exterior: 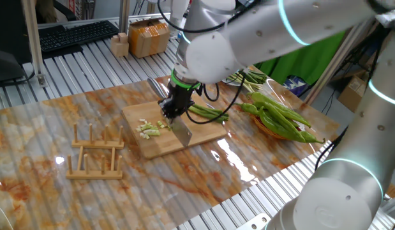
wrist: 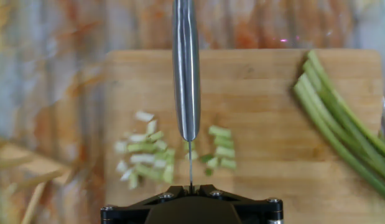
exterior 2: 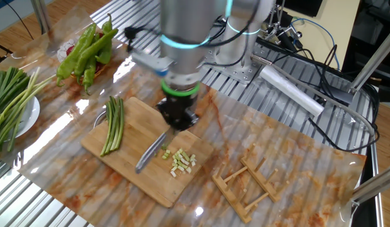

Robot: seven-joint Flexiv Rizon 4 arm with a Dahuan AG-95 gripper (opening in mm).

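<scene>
My gripper is shut on a knife, its fingers on the blade with the metal handle (wrist: 186, 74) sticking out past them. In the first exterior view the broad knife blade (exterior: 181, 133) hangs down over the middle of the wooden cutting board (exterior: 165, 148); whether its edge touches the board is unclear. Chopped scallion pieces (wrist: 145, 149) lie in a larger group left of the blade in the wrist view, and a smaller cluster (wrist: 222, 148) sits right of it. Uncut green stalks (exterior 2: 114, 126) rest at the board's other end.
A wooden peg rack (exterior: 95, 160) stands beside the board on the marbled table. Green peppers (exterior: 277, 118) fill a basket, and a plate of long scallions (exterior 2: 15, 110) is near them. Bare tabletop lies around the rack.
</scene>
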